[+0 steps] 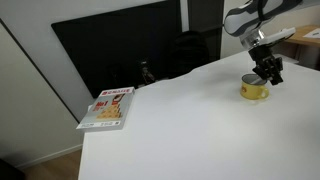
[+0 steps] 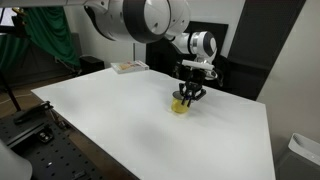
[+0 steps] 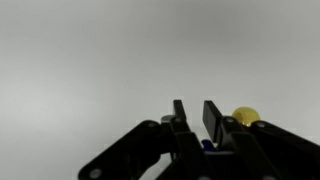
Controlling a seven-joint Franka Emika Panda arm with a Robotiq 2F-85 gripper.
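A yellow mug with a dark rim stands upright on the white table, its handle towards the right in exterior view 1. My gripper points down at the mug's rim, with its fingers part open. In the wrist view a gap shows between the gripper's black fingers. A small dark blue thing shows low between them; what it is and whether the fingers touch it cannot be made out. Part of the yellow mug appears just right of the fingers. The mug's inside is hidden.
A red and white box lies flat near the table's far left edge. The white table is bare between box and mug. A light bin stands off the table's right side in exterior view 2.
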